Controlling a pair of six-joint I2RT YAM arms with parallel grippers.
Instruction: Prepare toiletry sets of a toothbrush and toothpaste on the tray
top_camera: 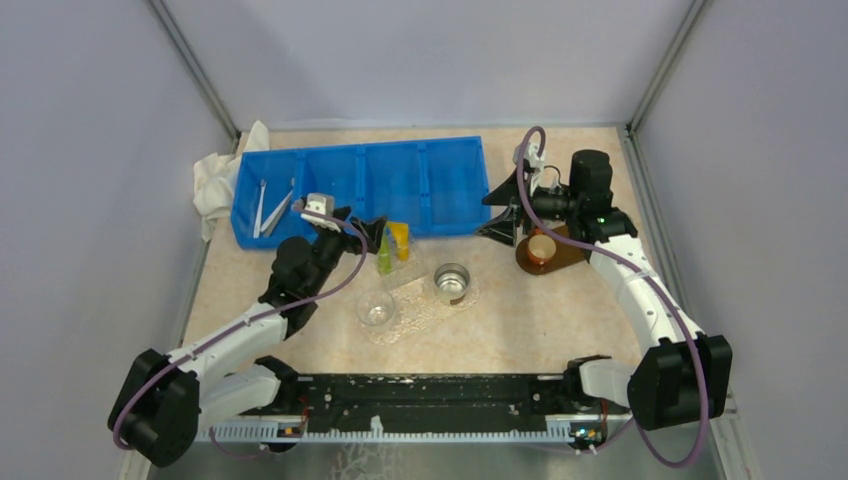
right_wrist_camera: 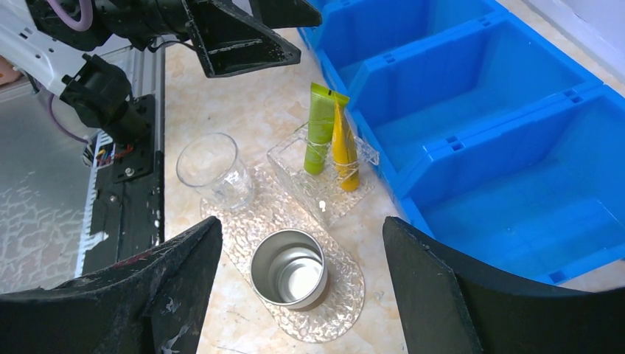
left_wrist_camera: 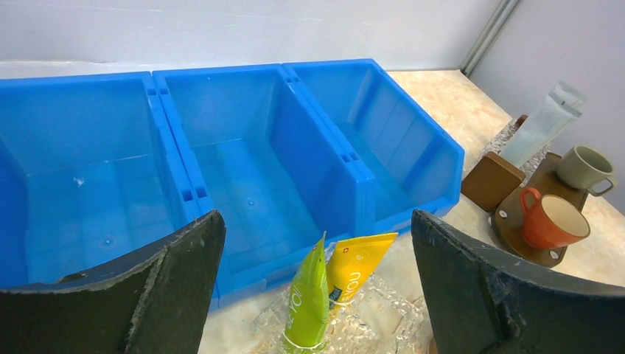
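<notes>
A green toothpaste tube (right_wrist_camera: 319, 129) and a yellow one (right_wrist_camera: 343, 147) stand upright in a clear holder (right_wrist_camera: 295, 177) before the blue tray (top_camera: 452, 182). My left gripper (top_camera: 365, 230) is open above and left of the tubes, nothing between its fingers in its wrist view. My right gripper (top_camera: 500, 210) hangs open at the tray's right end, empty, facing the tubes and steel cup. White toothbrush-like sticks (top_camera: 261, 205) lie in the tray's leftmost compartment.
A steel cup (right_wrist_camera: 289, 269) and a glass (right_wrist_camera: 215, 169) stand on a clear mat at the front middle. A wooden board (left_wrist_camera: 542, 254) with mugs is at the right. A white cloth (top_camera: 212, 195) lies at the far left. The front right is clear.
</notes>
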